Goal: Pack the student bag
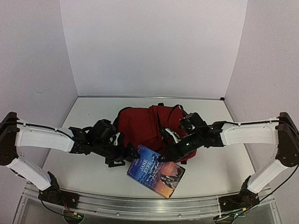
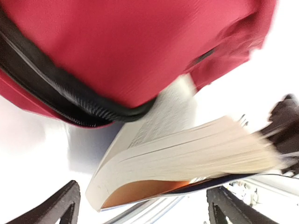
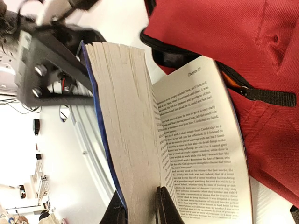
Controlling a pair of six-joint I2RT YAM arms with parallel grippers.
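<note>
A book titled Jane Eyre (image 1: 154,172) is tilted cover-up in front of the red bag (image 1: 138,126); wrist views show its pages fanned open, part lying beneath the bag's zippered edge (image 2: 70,93). My right gripper (image 1: 166,156) is at the book's upper right; in the right wrist view its fingertips (image 3: 161,205) press at the thick page block (image 3: 124,116), apparently gripping it. My left gripper (image 1: 126,158) is at the book's upper left; in the left wrist view the book's edge (image 2: 177,154) lies between its widely spaced fingers. Whether they touch it is unclear.
The white table is clear at left (image 1: 74,172) and right. A metal rail (image 1: 154,201) runs along the front edge, and white walls enclose the back and sides.
</note>
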